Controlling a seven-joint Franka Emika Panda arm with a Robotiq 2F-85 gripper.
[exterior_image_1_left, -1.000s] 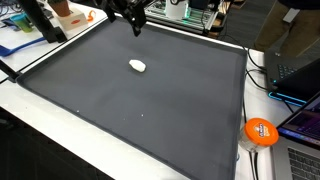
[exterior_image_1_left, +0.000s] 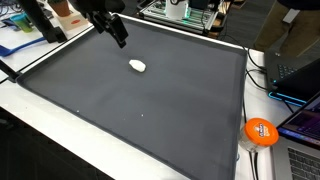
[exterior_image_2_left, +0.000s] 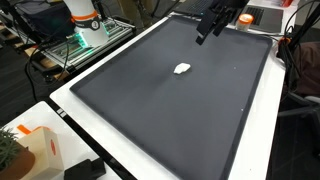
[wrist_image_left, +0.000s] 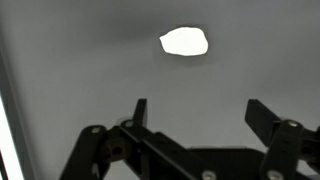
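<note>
A small white rounded object (wrist_image_left: 185, 41) lies flat on the dark grey board, near the top middle of the wrist view. In exterior view 1 the white object (exterior_image_1_left: 137, 66) is left of the board's middle; exterior view 2 also shows the white object (exterior_image_2_left: 182, 69). My gripper is open, its two black fingers wide apart with only bare board showing between them. Seen from outside, the gripper (exterior_image_1_left: 121, 42) hangs above the board, apart from the white object. Nothing of the white object is hidden.
The grey board (exterior_image_1_left: 190, 110) is otherwise bare, with white table (exterior_image_1_left: 90, 135) along its edge. An orange-lidded container (exterior_image_1_left: 261, 132) and a laptop stand at the right in exterior view 1. Cables and clutter sit beyond the far left corner.
Over the last second my gripper has shifted to the left and slightly lower in exterior view 1. The white object has stayed in place.
</note>
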